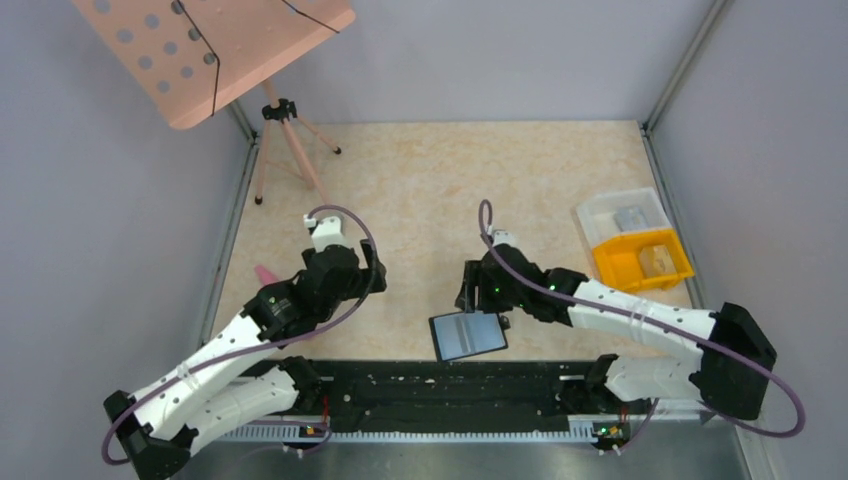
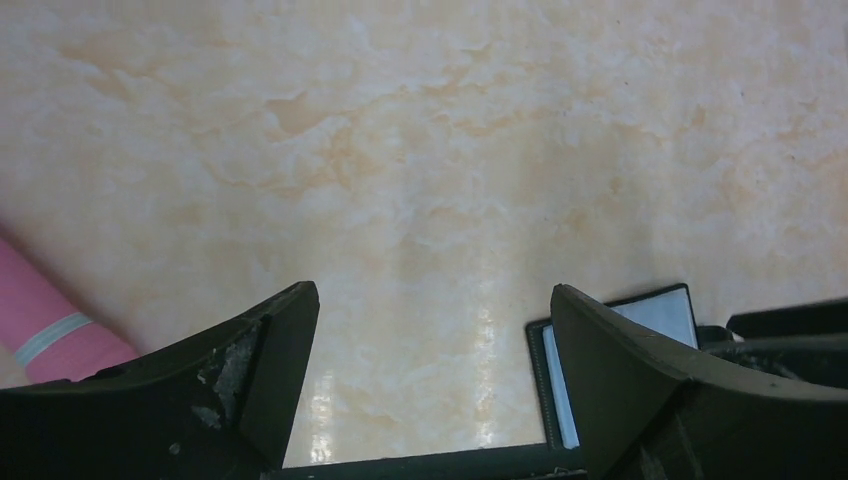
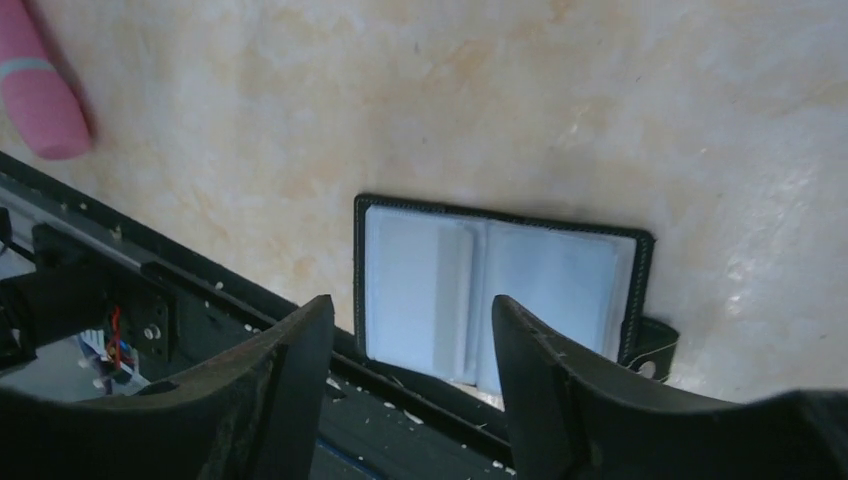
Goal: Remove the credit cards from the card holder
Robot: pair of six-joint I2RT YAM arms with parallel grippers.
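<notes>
The card holder (image 1: pixel 468 336) lies opened flat near the table's front edge, with a black border and pale clear pockets. A snap tab (image 3: pixel 650 350) sticks out at its right side. Whether cards sit inside the pockets cannot be told. Above the holder hovers my right gripper, its fingers apart and empty; from overhead it stands at the holder's back edge (image 3: pixel 500 215). To the left, over bare table, my left gripper is open with nothing in it. Its right finger (image 2: pixel 620 370) hides part of the holder in the left wrist view.
At the right stand a whitish bin (image 1: pixel 588 222) and a yellow bin (image 1: pixel 606 268), each with a flat item inside. A pink object (image 2: pixel 55 320) lies at the left, near a tripod stand (image 1: pixel 300 160). The table's middle and back are clear.
</notes>
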